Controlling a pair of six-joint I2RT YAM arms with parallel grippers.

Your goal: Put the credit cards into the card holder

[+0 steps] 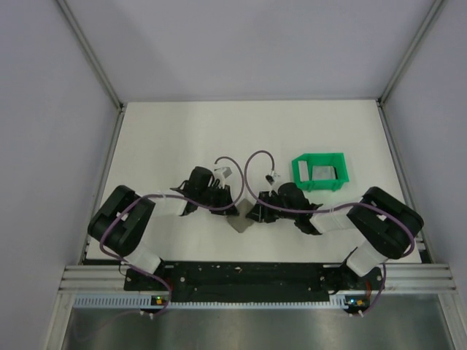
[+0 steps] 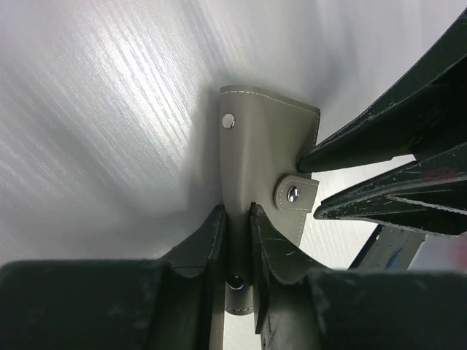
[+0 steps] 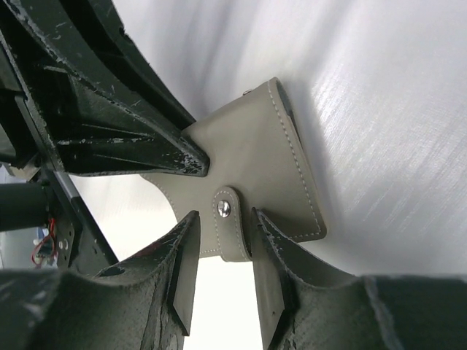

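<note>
A grey-brown card holder [image 1: 238, 224] lies closed on the white table between both arms. In the left wrist view my left gripper is shut on the holder's folded spine edge. The clasp strap [image 2: 292, 193] with its silver snap lies flat on the cover, looking fastened. My right gripper stands part open, its fingertips to either side of the strap [image 3: 230, 232], low over the holder's edge; whether they touch it I cannot tell. No separate credit cards can be clearly made out.
A green divided tray [image 1: 299, 182] stands at the right, with white and grey flat items inside. The back and left of the table are clear. Both grippers are very close together over the holder.
</note>
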